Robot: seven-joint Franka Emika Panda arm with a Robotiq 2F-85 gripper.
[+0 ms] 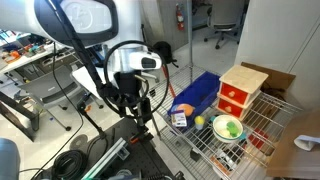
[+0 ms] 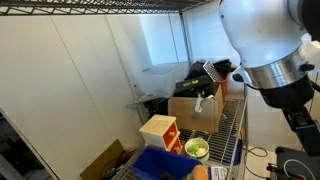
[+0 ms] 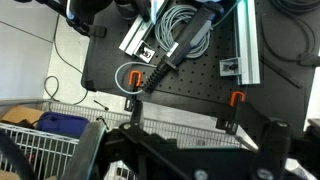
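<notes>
My gripper hangs over the black perforated plate [image 3: 200,88], left of the wire rack. In the wrist view its two dark fingers stand wide apart, and the plate, the floor and part of the wire rack show between them. In exterior view 1 the gripper is dark against a dark background, its tips hard to make out. On the rack are a blue bin [image 1: 203,90], an orange item [image 1: 183,109], a pale bowl [image 1: 228,128] with green contents, and a wooden box with red drawers [image 1: 235,92]. A small yellow thing [image 1: 199,121] lies near the bowl.
A cardboard box [image 1: 298,150] stands at the rack's right side. Coiled grey cable [image 3: 185,30] and a dark bar-shaped tool [image 3: 180,48] lie on the plate. Black cables [image 1: 65,165] loop on the floor at lower left.
</notes>
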